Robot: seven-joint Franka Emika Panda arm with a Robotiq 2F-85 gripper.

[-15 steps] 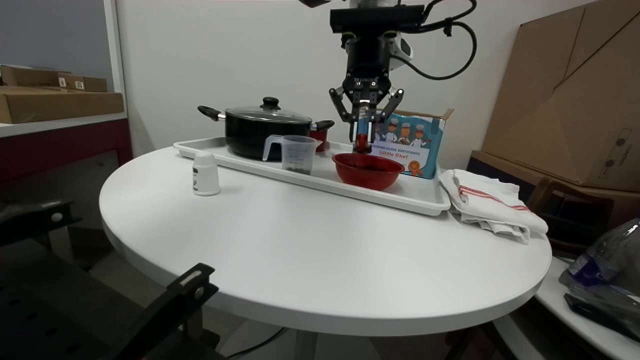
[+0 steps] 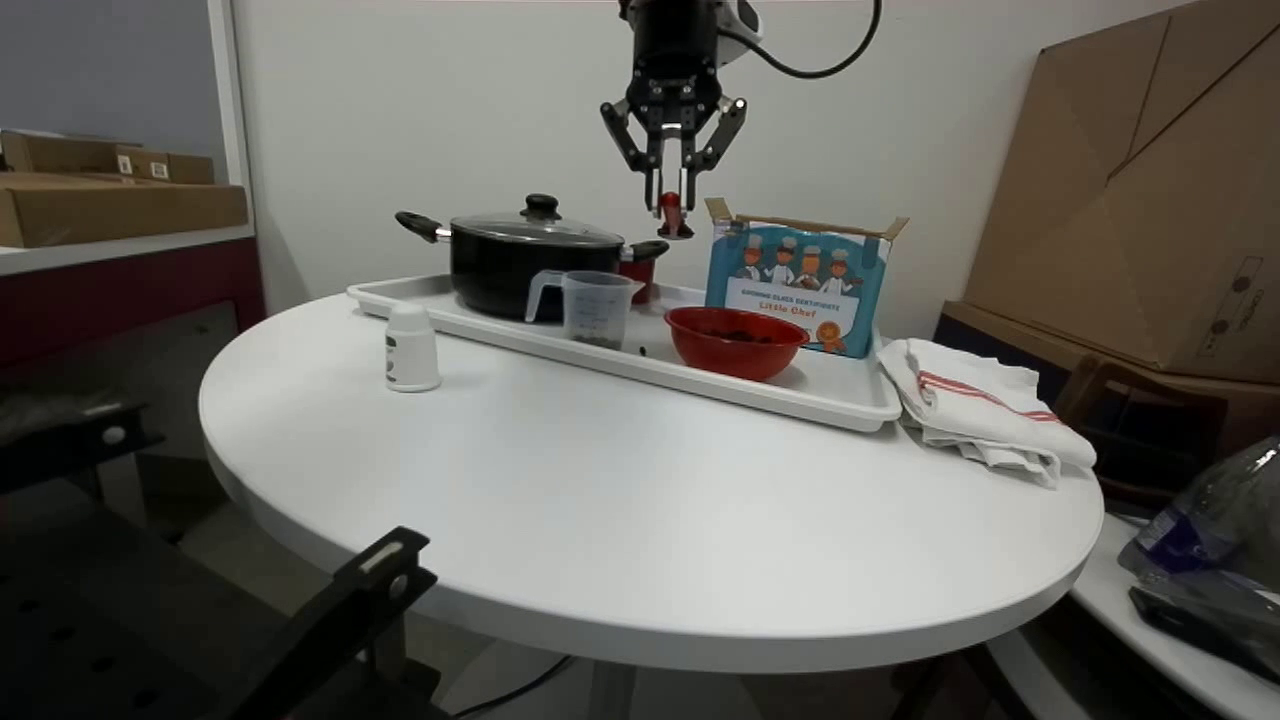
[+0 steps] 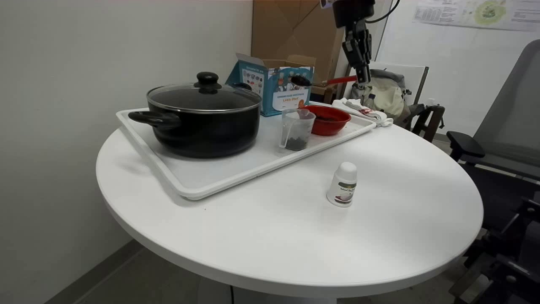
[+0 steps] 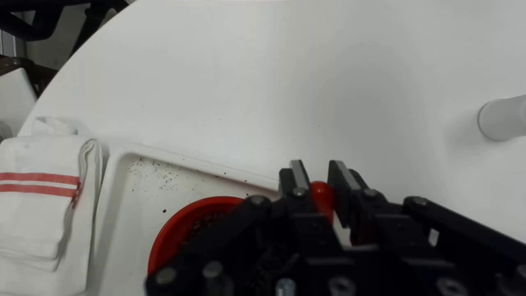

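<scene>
My gripper (image 2: pixel 671 206) is shut on the red handle of a spoon (image 3: pixel 340 80), high above the tray. The spoon's dark bowl end (image 3: pixel 301 81) points away from the fingers and looks heaped with something dark in exterior view 2. Lower down, the red bowl (image 2: pixel 737 342) holds dark bits and sits on the white tray (image 2: pixel 768 394). Beside it stands a clear measuring cup (image 3: pixel 297 129) with a little dark matter at its bottom. In the wrist view, the red handle (image 4: pixel 321 197) shows between the fingers, and my gripper covers part of the red bowl (image 4: pixel 165 241).
A black lidded pot (image 3: pixel 202 126) fills the tray's other end. Behind the bowl stands a blue box (image 2: pixel 792 282). A folded towel (image 2: pixel 978 402) lies beside the tray, and a white shaker bottle (image 2: pixel 411 348) stands on the table. The table's front is clear.
From just over the red bowl, my gripper has risen and shifted left in exterior view 1, carrying the spoon. The bowl, cup and pot have not moved.
</scene>
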